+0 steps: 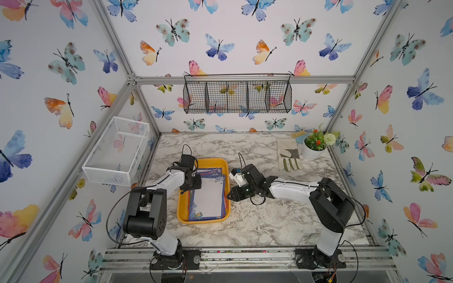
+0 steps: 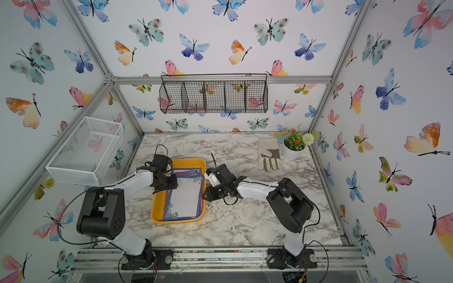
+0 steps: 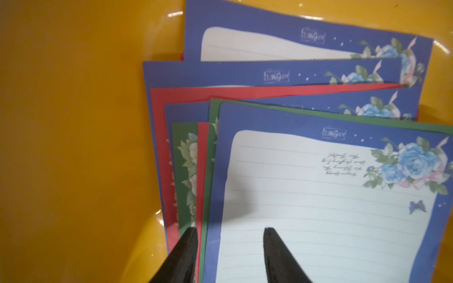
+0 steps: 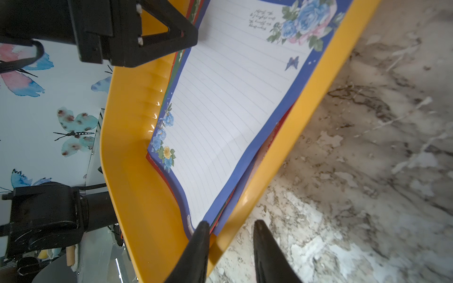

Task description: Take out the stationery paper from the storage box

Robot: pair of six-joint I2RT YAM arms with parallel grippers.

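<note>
A yellow tray holds a stack of stationery paper with blue, red and green borders and floral corners. My left gripper is open over the stack's left edge, its fingers pointing at the sheets with nothing held. My right gripper is open at the tray's right rim, one finger over the rim and the other over the marble outside, nothing held.
A potted plant and a cloth with garden tools sit at back right. A wire basket hangs on the back wall, a white basket at left. The table's front right is largely clear.
</note>
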